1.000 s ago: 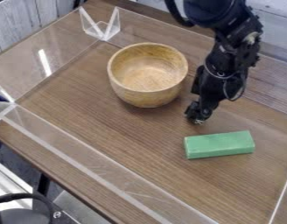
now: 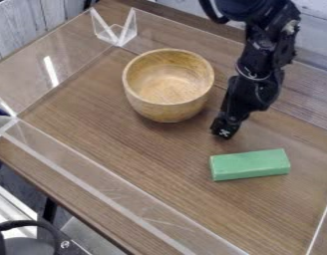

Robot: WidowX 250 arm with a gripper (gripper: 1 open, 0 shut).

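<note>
My black gripper (image 2: 233, 118) reaches down from the top right to the wooden table, just right of a tan bowl (image 2: 166, 85). Its fingers are open; whether any small object lies at the fingertips is too dark to tell. A green block (image 2: 249, 164) lies below the gripper, apart from it.
A clear plastic piece (image 2: 115, 28) stands at the back left. The left and lower middle of the table (image 2: 113, 169) are bare. Dark cables or hardware show at the bottom left corner.
The gripper has shifted and turned slightly at the same low spot beside the bowl. The bowl and the green block have stayed in place.
</note>
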